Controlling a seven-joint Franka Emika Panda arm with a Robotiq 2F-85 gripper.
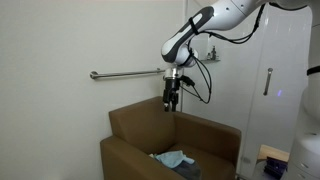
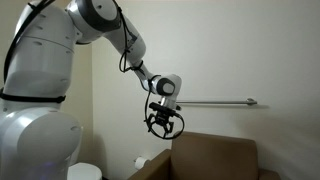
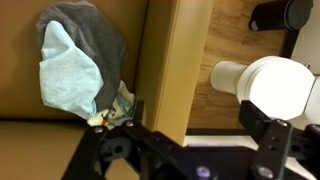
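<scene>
On the seat of a brown armchair [image 1: 138, 122] lie a light blue cloth [image 3: 68, 75] and a dark grey cloth [image 3: 93, 38], crumpled together. A small patterned cloth [image 3: 123, 103] peeks out beside them near the armrest. My gripper [image 1: 170, 108] points down in front of the chair's backrest, well above the cloths. In the wrist view the gripper is over the armrest, its two fingers spread apart and nothing between them.
Beyond the armrest, a white toilet [image 3: 275, 88] and a dark cylinder [image 3: 280, 14] stand on a wooden surface [image 3: 228, 42]. A metal rail [image 1: 125, 74] runs along the wall behind the chair.
</scene>
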